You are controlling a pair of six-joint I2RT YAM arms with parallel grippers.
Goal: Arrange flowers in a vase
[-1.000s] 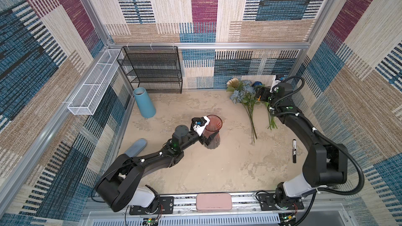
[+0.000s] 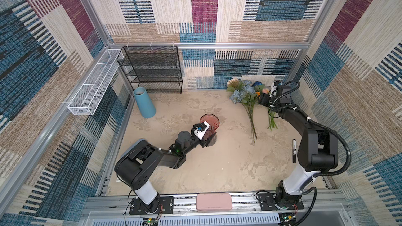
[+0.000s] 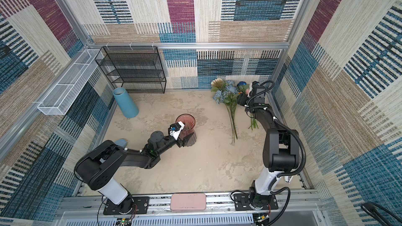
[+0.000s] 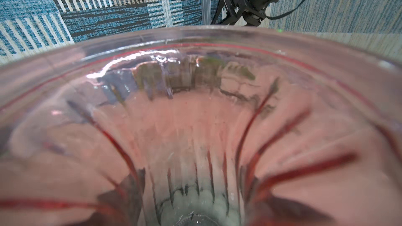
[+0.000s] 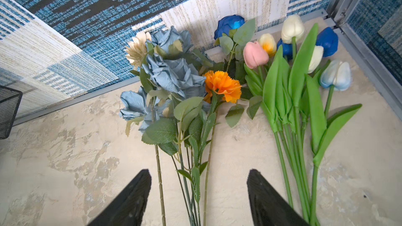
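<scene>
A pink ribbed glass vase [image 2: 209, 121] stands near mid-table, and its wide rim and inside fill the left wrist view. My left gripper [image 2: 209, 133] is shut on the vase's side from the left; its fingers are partly hidden by the glass, and whether the base touches the table I cannot tell. In the right wrist view, a bunch of blue and orange flowers [image 5: 178, 77] lies beside a bunch of tulips [image 5: 299, 83]. Above them my right gripper is open, its fingers apart and gripping nothing. The blue-flower stems run down between those fingers.
A tall teal vase [image 2: 144, 103] stands at the back left by a black mesh rack [image 2: 152, 75]. A white wire basket [image 2: 94, 85] hangs on the left wall. A marker [image 2: 294, 151] lies at right. The front middle table is clear.
The pink vase has shifted slightly left. The right arm has drawn in a little, its gripper staying near the flowers.
</scene>
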